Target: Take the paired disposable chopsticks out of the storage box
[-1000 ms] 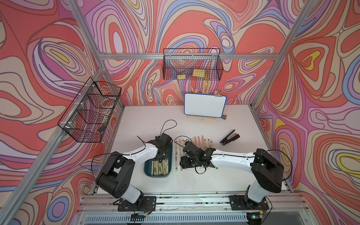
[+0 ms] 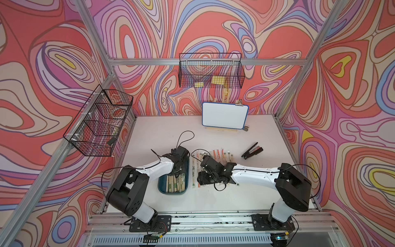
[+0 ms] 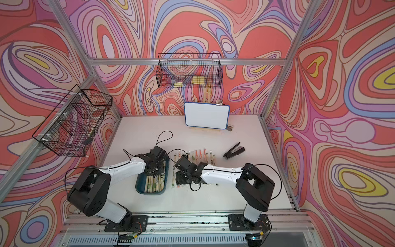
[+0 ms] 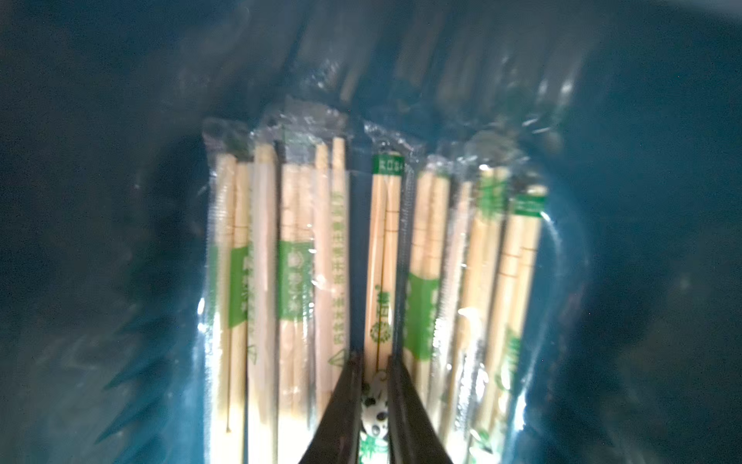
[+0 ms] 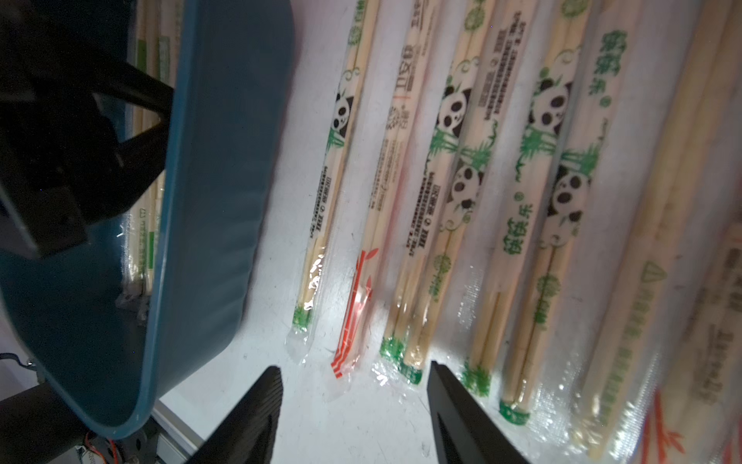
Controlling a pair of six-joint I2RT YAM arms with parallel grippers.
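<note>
Inside the blue storage box (image 2: 187, 179), film-wrapped chopstick pairs (image 4: 421, 317) lie side by side. My left gripper is down in the box, shut to a narrow gap. Its fingertips sit along either side of a panda-printed pair (image 4: 382, 255) at the middle of the row; whether they pinch it I cannot tell. Right of the box, several wrapped pairs (image 5: 463, 185) rest in a row on the white table. Over the near ends of that row, my right gripper has its fingers apart and nothing between them.
The box's right wall (image 5: 224, 154) stands close beside the row on the table. A black stapler (image 2: 252, 151) lies at the right, and a whiteboard (image 2: 225, 115) stands at the back. Bare table shows in front of and behind the chopsticks.
The right arm looks unmoved.
</note>
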